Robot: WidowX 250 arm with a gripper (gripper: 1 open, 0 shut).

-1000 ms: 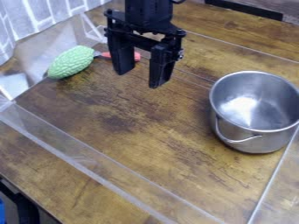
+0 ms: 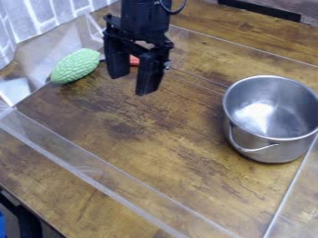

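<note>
The black gripper point(image 2: 134, 72) hangs from the arm over the back middle of the wooden table, pointing down. Its fingers are open. A green bumpy corn-like object point(image 2: 72, 66) lies at the back left, left of the gripper. Behind the gripper, a small red object point(image 2: 136, 60) is partly hidden. At the right stands a steel pot point(image 2: 270, 122) with a handle.
The table point(image 2: 162, 186) is clear in the front and middle. Clear plastic edging runs along the left and right sides. A silvery wedge point(image 2: 14, 90) sits at the far left edge.
The gripper has turned and shifted slightly left and back over the last second. The pot and green object have not moved.
</note>
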